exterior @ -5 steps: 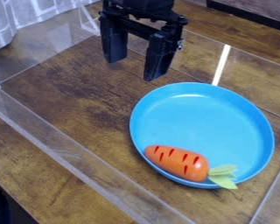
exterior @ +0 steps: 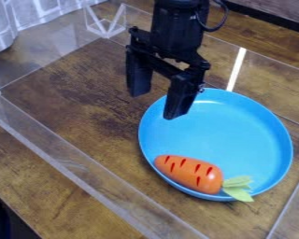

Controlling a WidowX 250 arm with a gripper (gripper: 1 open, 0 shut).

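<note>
My black gripper (exterior: 159, 90) hangs over the upper left rim of a blue plate (exterior: 234, 140), open, its two fingers apart with nothing seen between them. A toy orange carrot (exterior: 190, 173) with pale green leaves lies in the lower part of the plate, well below the gripper.
The wooden table (exterior: 64, 103) is clear to the left of the plate. Translucent strips run along its lower left and right sides, and some clear plastic (exterior: 8, 19) lies at the top left corner.
My gripper has moved downward in the view, from the top of the table toward the plate. The carrot and plate have not moved.
</note>
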